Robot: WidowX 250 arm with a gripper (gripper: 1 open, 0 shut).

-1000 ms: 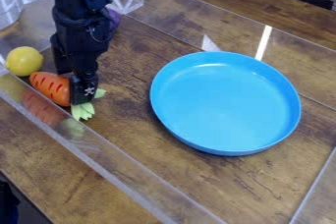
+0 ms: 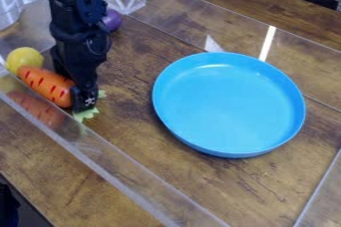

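A black gripper (image 2: 75, 82) hangs down over an orange carrot (image 2: 44, 83) with green leaves (image 2: 86, 113), at the left of the wooden table by a clear wall. Its fingers are low beside and over the carrot, hiding part of it; whether they hold it cannot be told. A yellow round object (image 2: 22, 59) lies behind the carrot, touching or very near it.
A large blue plate (image 2: 228, 105) takes up the right middle. A purple object (image 2: 112, 22) sits behind the arm at the back. Clear walls edge the area. Bare wood shows at the back right and front.
The gripper has shifted slightly left over the carrot, and its fingers cover more of the leaves and carrot top.
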